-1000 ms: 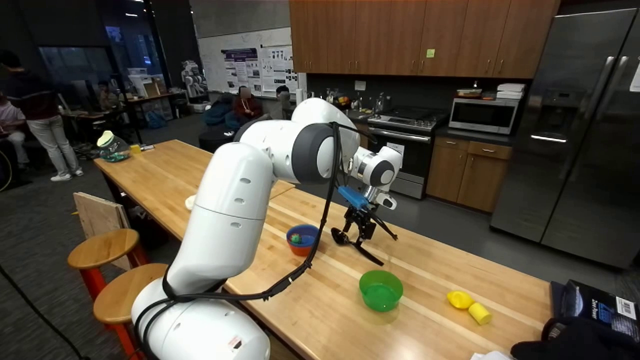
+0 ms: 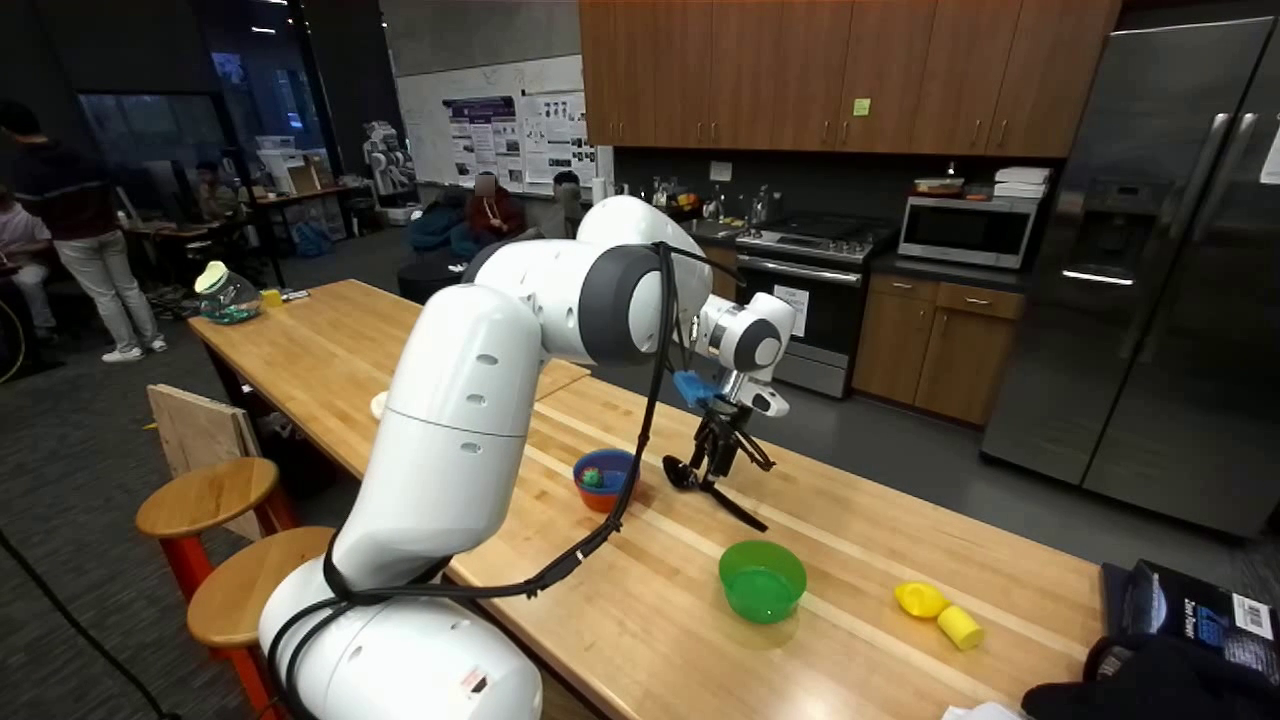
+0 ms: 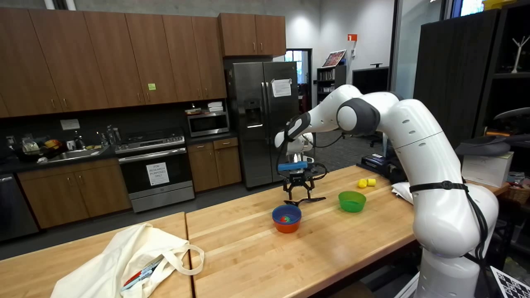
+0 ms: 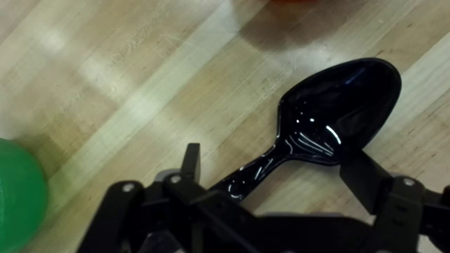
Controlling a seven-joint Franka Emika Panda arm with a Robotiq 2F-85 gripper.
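A black spoon [image 4: 337, 109] lies on the wooden table. In the wrist view its bowl points to the upper right, and its handle runs down left until the gripper body hides it. My gripper is just above it, open and holding nothing. One finger [image 4: 192, 162] stands to the left of the handle; the other finger [image 4: 365, 181] overlaps the bowl's lower edge in view. Whether that finger touches the spoon I cannot tell. In exterior view 2 the gripper [image 3: 298, 191] points down over the spoon's handle [image 3: 314, 199].
Nested blue and orange bowls [image 3: 286, 218] with a small red and green object inside stand close to the spoon's bowl end. A green bowl [image 2: 762, 582] is off its handle end. Yellow objects [image 2: 939, 614] lie farther right. A cloth bag [image 3: 124, 265] lies on the adjoining table.
The gripper has turned about its upright axis and shifted slightly left in exterior view 1. The spoon and the bowls have not moved.
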